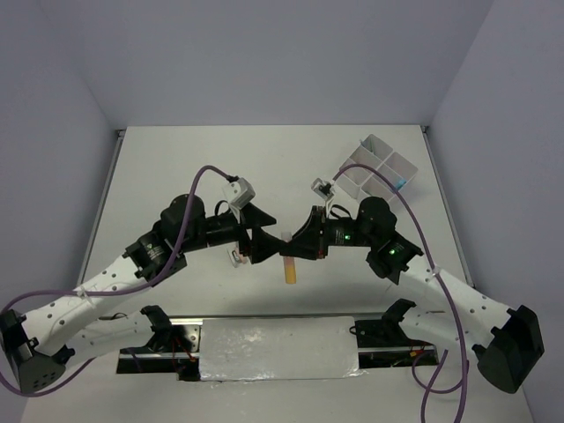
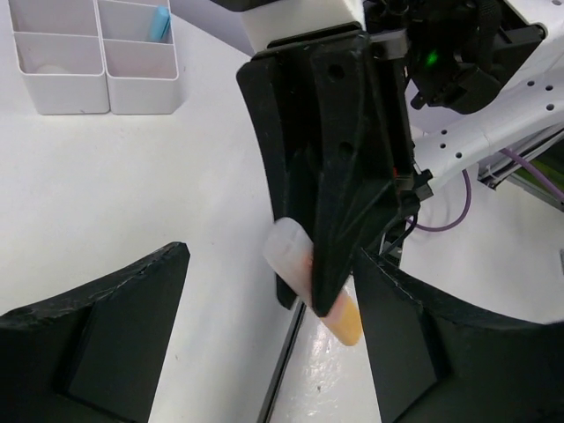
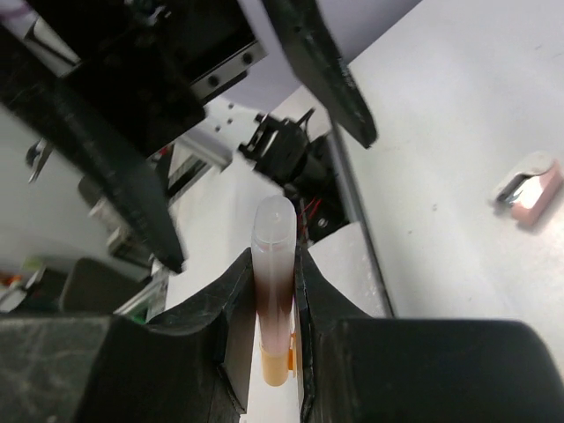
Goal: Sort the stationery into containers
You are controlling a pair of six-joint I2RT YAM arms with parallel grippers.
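An orange marker with a pale translucent cap (image 1: pixel 289 270) is held upright between the fingertips of my right gripper, showing below it in the top view and at a slant in the left wrist view. My left gripper is open just beside it, fingers apart, with nothing between them. A small pink-and-white item (image 3: pixel 536 194) lies on the table in front of the left gripper. The white compartment container (image 1: pixel 379 164) stands at the back right, with a blue item (image 2: pixel 159 24) in one compartment.
The white table (image 1: pixel 203 150) is mostly clear at the back and left. Grey walls enclose both sides and the back. The table's front edge runs beneath both arms.
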